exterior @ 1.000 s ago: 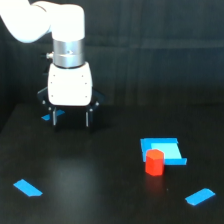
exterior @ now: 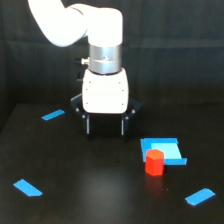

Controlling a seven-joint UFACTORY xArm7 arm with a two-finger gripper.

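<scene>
A small red block [exterior: 154, 163] stands upright on the dark table, right of the middle of the camera view. It overlaps the front edge of a blue-bordered pale square [exterior: 172, 151]; whether it rests partly on that square I cannot tell. To the left and farther back, my gripper [exterior: 106, 126] points down with its fingers [exterior: 125, 126] spread wide. Nothing shows between them, and there is a clear gap between the gripper and the block.
Blue tape strips mark the table at the back left [exterior: 53, 115], the front left [exterior: 28, 188] and the front right [exterior: 200, 197]. The dark table [exterior: 95, 185] is otherwise bare across the middle and front. A dark curtain [exterior: 185, 60] hangs behind.
My gripper has moved to the right and a little lower in the view, its fingers still apart. The red block and the blue-bordered square have stayed where they were.
</scene>
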